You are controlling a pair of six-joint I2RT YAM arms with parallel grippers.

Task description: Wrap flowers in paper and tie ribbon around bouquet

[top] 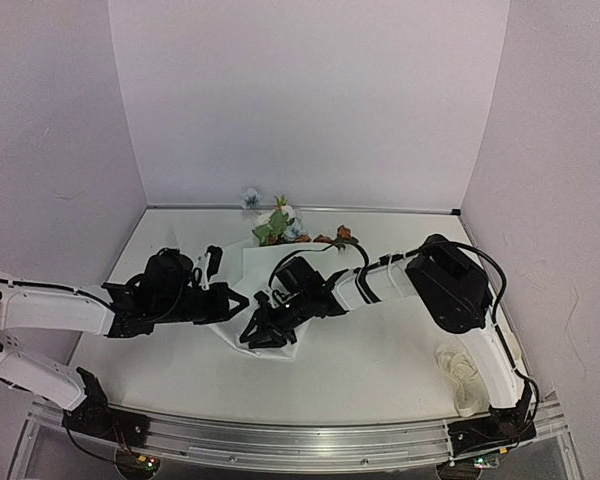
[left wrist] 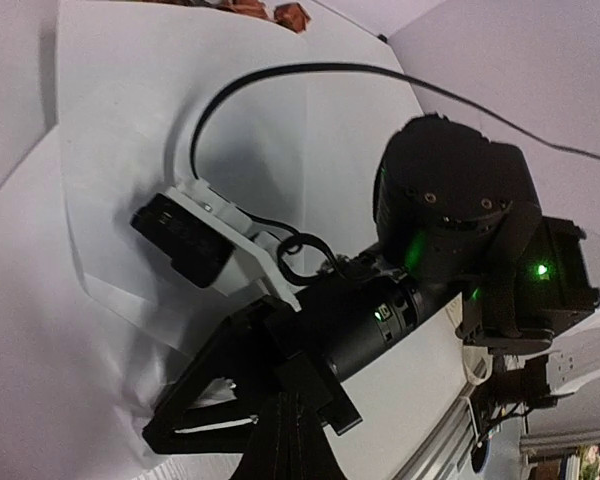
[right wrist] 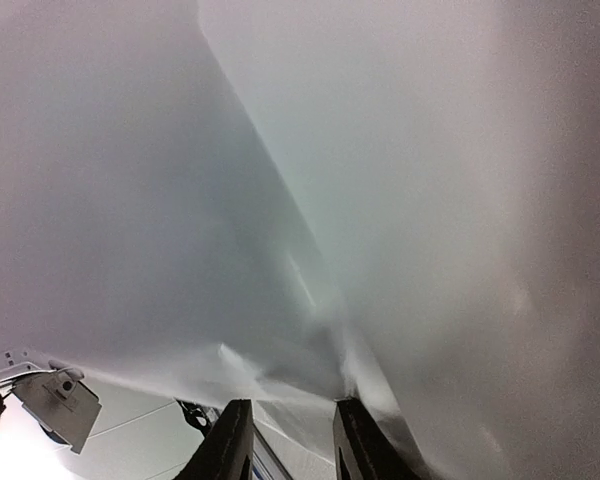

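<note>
The bouquet's flowers [top: 283, 225], blue, white and orange with green leaves, lie at the back of the table. Their stems are hidden by the white wrapping paper [top: 270, 262], spread with folded edges. My left gripper [top: 243, 301] hovers over the paper's left part; in the left wrist view its fingers [left wrist: 285, 440] look pressed together, nothing visible between them. Close by, my right gripper [top: 252, 342] is low at the paper's front edge. The right wrist view shows its fingers [right wrist: 232, 440] apart, with paper [right wrist: 310, 260] filling the space ahead and touching or nearly touching one finger.
A pale coil of ribbon or cord [top: 462, 378] rests at the table's right side, near the right arm's base. The two arms [top: 170, 295] are close together at the middle. Bare table [top: 390, 365] shows to the front right.
</note>
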